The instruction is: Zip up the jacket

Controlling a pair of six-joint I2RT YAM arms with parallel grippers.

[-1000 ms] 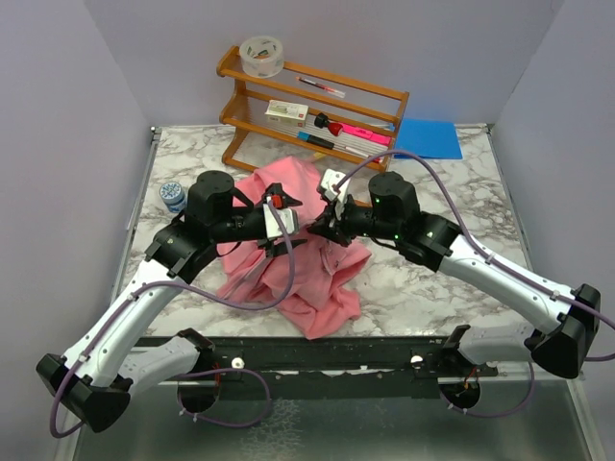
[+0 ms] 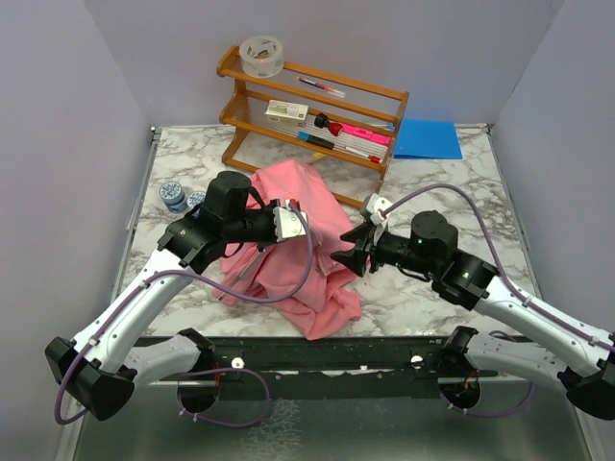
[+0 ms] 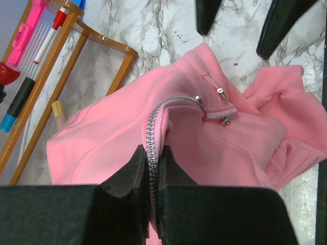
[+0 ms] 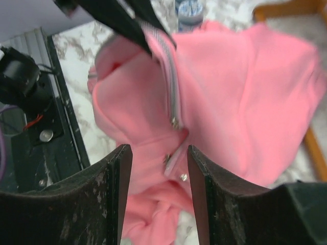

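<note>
The pink jacket [image 2: 317,303] lies crumpled on the marble. My left gripper is shut on the zipper strip [image 3: 150,132], whose silver teeth run to a slider [image 3: 198,101] and a bent section below it. A shorter pocket zipper [image 3: 220,92] shows to the right. My right gripper stands open just right of the jacket in the top view, nothing between its fingers, with the hanging zipper end above it in the right wrist view.
A wooden rack [image 2: 240,112] with pens, tape and a box stands at the back. A blue sheet [image 2: 428,139] lies back right, and jars [image 2: 173,196] sit at the left. The right of the table is clear.
My right arm has pulled back to the right and toward the front, away from my left gripper. My left gripper has moved slightly right since a second ago.
</note>
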